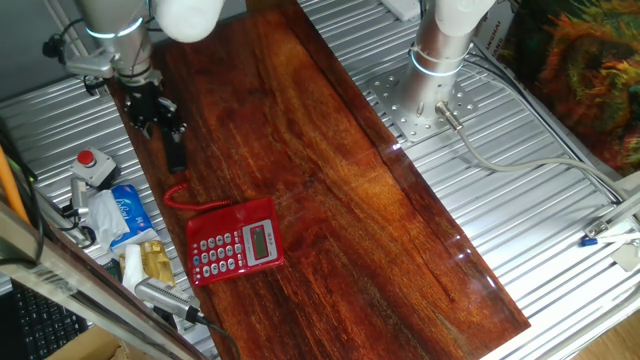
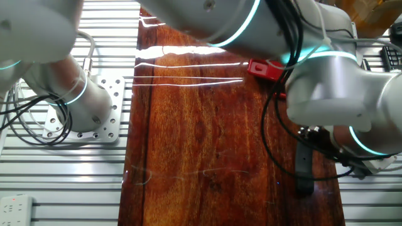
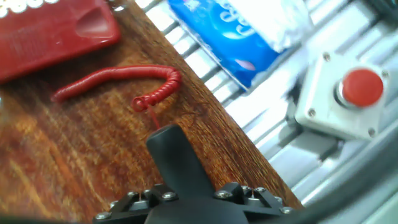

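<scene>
A red desk phone (image 1: 235, 243) with a keypad and small display lies on the wooden board; its corner shows in the wrist view (image 3: 56, 37). A red coiled cord (image 3: 118, 73) leads to the end of a black handset (image 3: 177, 158). The handset points away from my gripper, whose black finger linkages lie on either side of its near part. In exterior view 1 my gripper (image 1: 160, 120) is at the handset's far end, near the board's left edge. Whether the fingers press on the handset is hidden.
Off the board's left edge stand a white box with a red button (image 1: 95, 167) and a blue tissue pack (image 1: 125, 215). My own arm's base (image 1: 425, 95) stands beyond the right edge. The board's middle and right are clear.
</scene>
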